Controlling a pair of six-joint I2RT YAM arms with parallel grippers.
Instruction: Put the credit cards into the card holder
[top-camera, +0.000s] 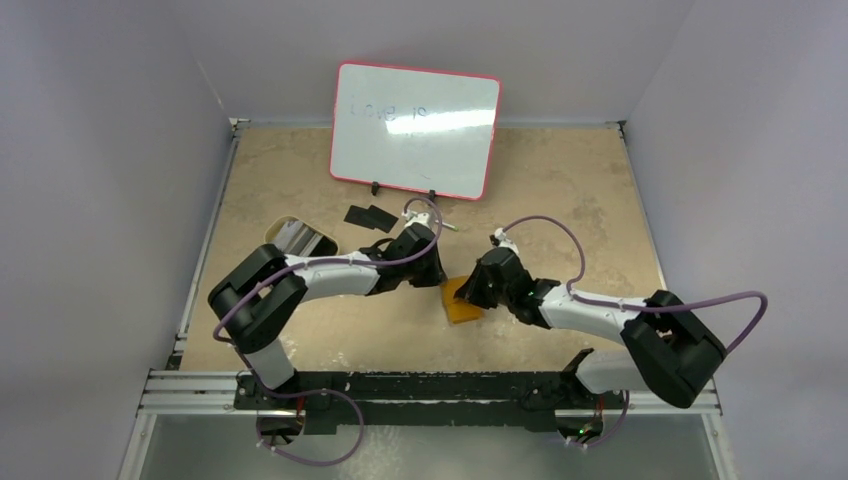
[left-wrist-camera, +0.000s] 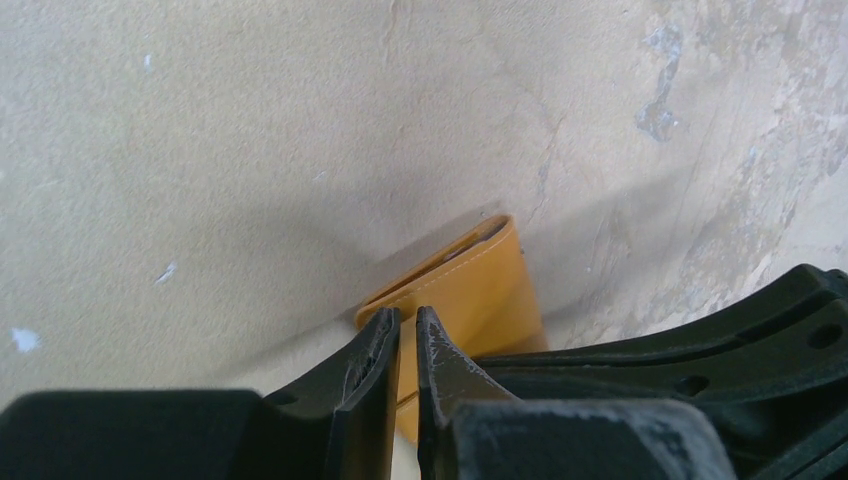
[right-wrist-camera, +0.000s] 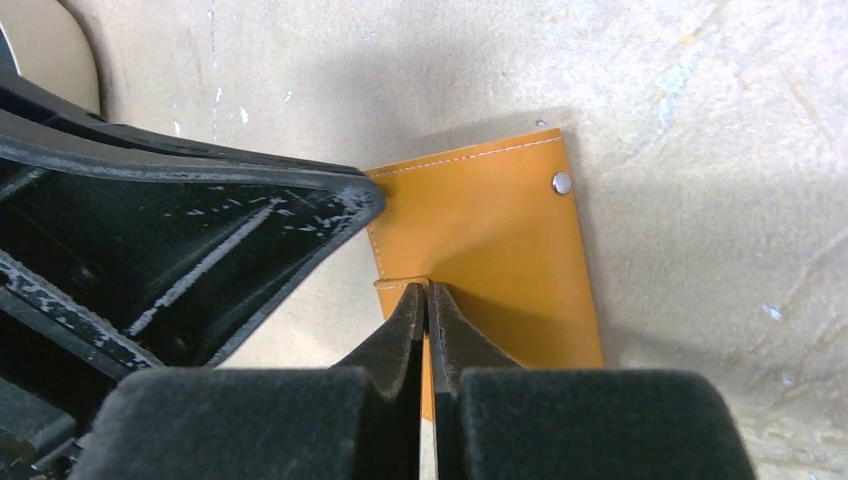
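The orange card holder (top-camera: 462, 314) lies flat on the table between my two grippers. Its stitched upper edge shows a narrow opening in the left wrist view (left-wrist-camera: 440, 262). At that edge my left gripper has its fingers slightly apart, orange leather visible through the gap. My right gripper is shut at the end of the holder's snap strap, seemingly pinching the thin leather; the fingertips partly hide it. Two dark flat cards (top-camera: 371, 217) lie farther back on the left.
A beige tray (top-camera: 270, 234) with card-like flat pieces stands on the left. A whiteboard (top-camera: 415, 130) and a pen (top-camera: 447, 226) are at the back. The left gripper's dark body (right-wrist-camera: 200, 200) overlaps the holder's corner. Table space on the right is clear.
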